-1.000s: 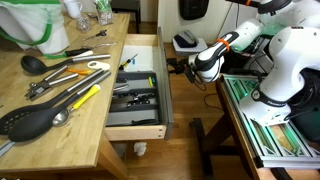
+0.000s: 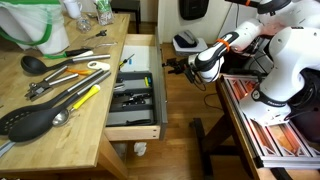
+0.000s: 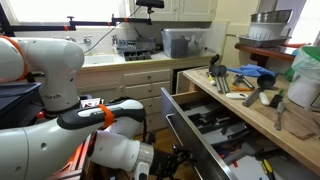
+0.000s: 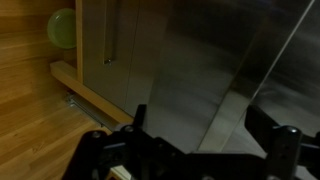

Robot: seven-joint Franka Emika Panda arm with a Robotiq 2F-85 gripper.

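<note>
An open drawer (image 2: 146, 131) sticks out from under the wooden counter, with several dark utensils in its dark tray (image 2: 131, 101). My gripper (image 2: 176, 66) is low beside the drawer's outer face, toward its far end. In the second exterior view the gripper (image 3: 168, 160) looks dark against the shadowed floor, near the drawer's grey front (image 3: 192, 140). Its fingers are spread wide in the wrist view, nothing between them, and a smooth grey panel (image 4: 185, 80) fills the space beyond. Whether the gripper touches the drawer I cannot tell.
Ladles, spatulas and other utensils (image 2: 62, 98) cover the counter (image 2: 105, 85). A white-and-green container (image 2: 35, 25) stands at its back. Bare wooden floor (image 2: 178, 140) lies beside the drawer, with a small white object (image 2: 140, 148) on it.
The drawer seems to sit slightly farther in toward the counter than a second ago. The arm has shifted little, and the utensils on the counter look unmoved.
</note>
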